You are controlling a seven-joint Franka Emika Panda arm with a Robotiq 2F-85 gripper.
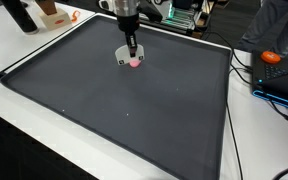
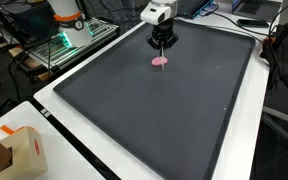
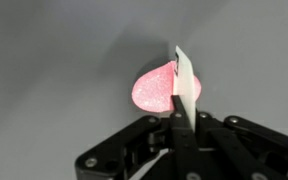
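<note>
A thin white piece (image 3: 186, 85) stands between the fingertips of my gripper, which is shut on it. In the wrist view it appears edge-on, crossing a speckled pink rounded piece (image 3: 154, 90). Whether the two are joined or only touching, I cannot tell. Exterior view 1 shows the white piece (image 1: 122, 58) broadside below the gripper (image 1: 132, 52), the pink patch (image 1: 135, 63) at its lower right. From the other side, the pink piece (image 2: 159, 60) shows just below the gripper (image 2: 163, 48). A dark shadow lies beside it; its height above the board is unclear.
The dark grey board (image 1: 109, 105) is otherwise bare, with wide free room in front of the gripper. An orange object (image 1: 271, 57) rests on dark equipment at the right. A box (image 2: 26, 148) stands off the board's near left corner.
</note>
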